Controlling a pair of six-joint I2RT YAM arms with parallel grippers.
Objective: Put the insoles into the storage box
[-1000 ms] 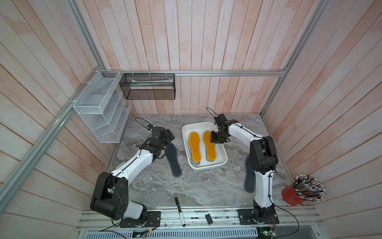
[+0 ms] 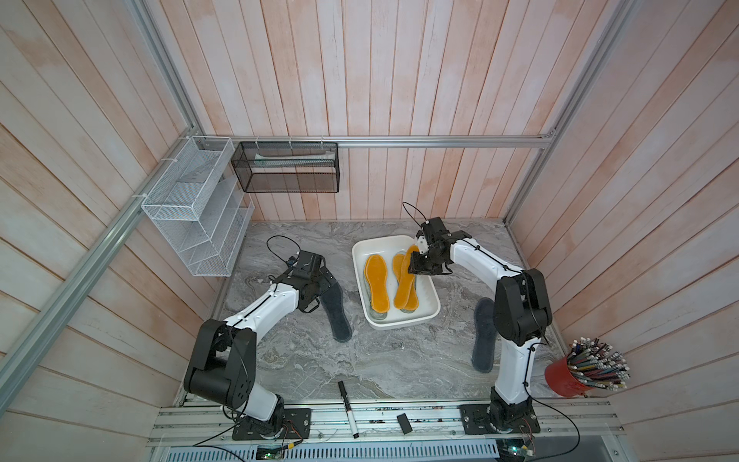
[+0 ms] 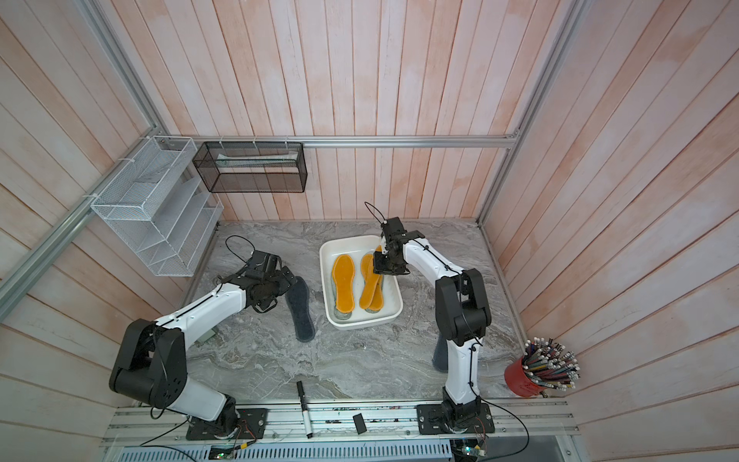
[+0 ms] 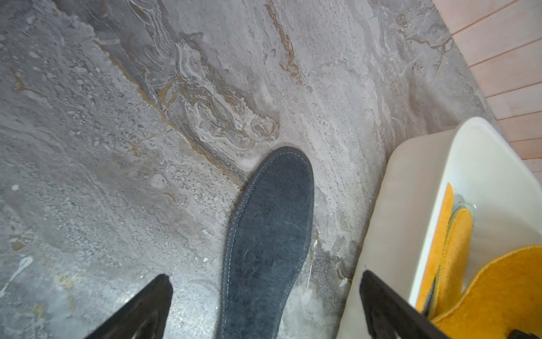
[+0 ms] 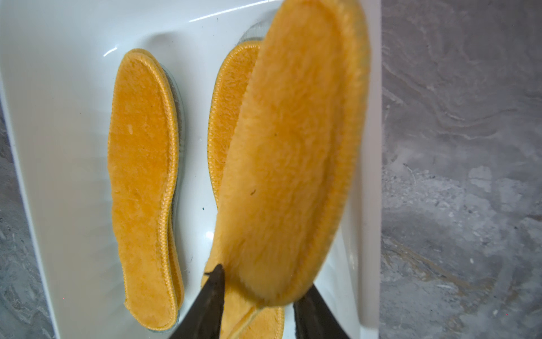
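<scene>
My left gripper is open above a dark grey insole, which lies on the table left of the white storage box; the fingers are on either side with no contact showing. A second dark insole lies right of the box. Inside the box, orange insoles lie in two groups: a left one and a right one. Over the right group, another orange insole slants up close to the camera. Its middle part is between the fingers of my right gripper; its lower end lies further toward the front of the box.
A red cup full of pens stands at the front right. White wire shelves and a black mesh basket are on the walls. A marker lies at the front edge. The table's front middle edge has a small black object on it, right of the marker.
In the box, the upper right orange insole has turned and risen at its far end, baring another beneath it. My left gripper has shifted slightly left and down in view; the right has moved slightly.
</scene>
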